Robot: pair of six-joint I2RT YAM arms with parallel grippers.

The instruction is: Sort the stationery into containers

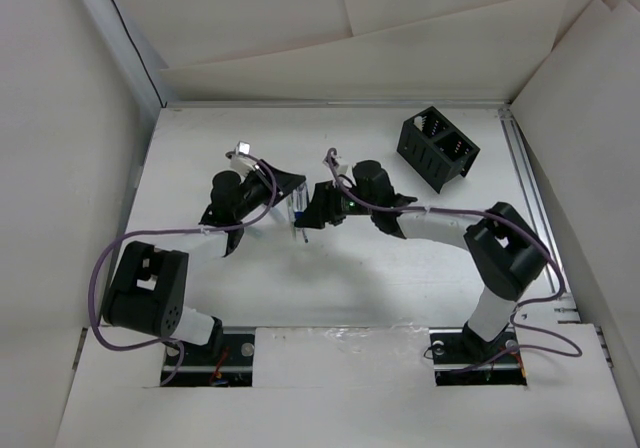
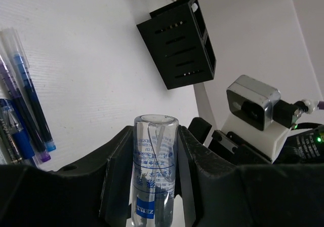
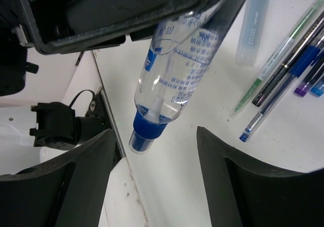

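My left gripper is shut on a clear bottle-shaped item with blue printed text and a blue band [image 2: 154, 176], raised over the table. My right gripper stands part open around the lower end of that item [image 3: 169, 80], its fingers apart from it. Several pens lie on the table, among them a green pen [image 3: 258, 80], a blue pen [image 3: 283, 85] and a purple-tipped pen [image 2: 20, 110], with a pale blue marker [image 3: 250, 29] beside them. The black container [image 1: 425, 158] with compartments stands at the back right, holding a small white item.
The white table [image 1: 400, 278] is clear at the front and right of centre. White panels [image 1: 450, 38] border the back and sides. Both arms meet near the middle, over the pens.
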